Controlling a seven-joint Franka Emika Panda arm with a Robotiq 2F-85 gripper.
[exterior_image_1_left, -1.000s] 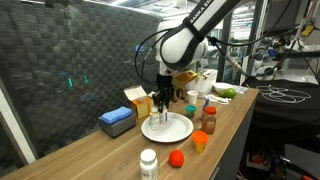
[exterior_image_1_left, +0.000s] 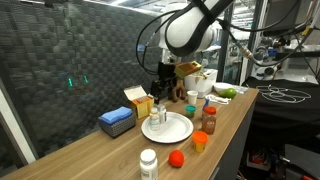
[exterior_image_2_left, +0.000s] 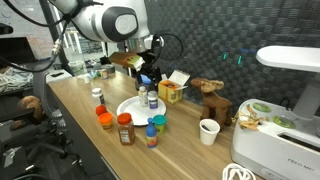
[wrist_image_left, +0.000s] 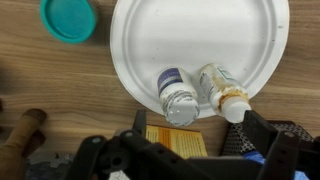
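Observation:
Two small white bottles stand close together on a white plate (exterior_image_1_left: 181, 129). In the wrist view, one bottle (wrist_image_left: 178, 98) has a dark blue label and the other bottle (wrist_image_left: 226, 91) an orange-and-white one; both are near the plate's edge. Above them hangs my gripper, its dark fingers wide apart and nothing held between them. From the second exterior view, the gripper (exterior_image_2_left: 150, 77) is over the same bottle pair, partly hidden by the arm.
Behind the plate are a yellow box (exterior_image_1_left: 138, 100) and a dark grey basket with a blue cloth on top. A teal cup (exterior_image_2_left: 159, 122), red-brown jar (exterior_image_2_left: 126, 129) and brown moose toy (exterior_image_2_left: 214, 103) stand around it. Another white bottle (exterior_image_1_left: 148, 162) and a tomato (exterior_image_1_left: 176, 158) sit at the front.
My gripper has risen from close around the bottles to above them. Both bottles stand on the plate.

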